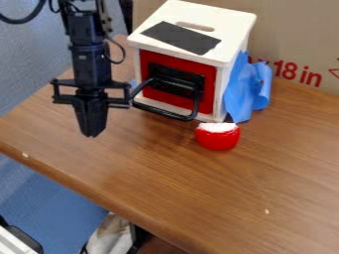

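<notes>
My black gripper (93,123) hangs point-down over the left part of the wooden table, left of a white box (199,30) with a red front panel. Whether its fingertips are open or shut is hard to tell. A black rectangular frame or handle (189,109) stands out from the red front, near the gripper's side. A red round container (217,140) with white contents sits at the box's front right corner. A blue cloth or plastic piece (248,87) lies against the box's right side, and a dark panel (179,38) is on its top.
The wooden table (199,198) is clear in front and to the right. Its left edge drops to a blue-grey surface. A cardboard panel (299,40) stands behind, and some items lie below at the bottom left.
</notes>
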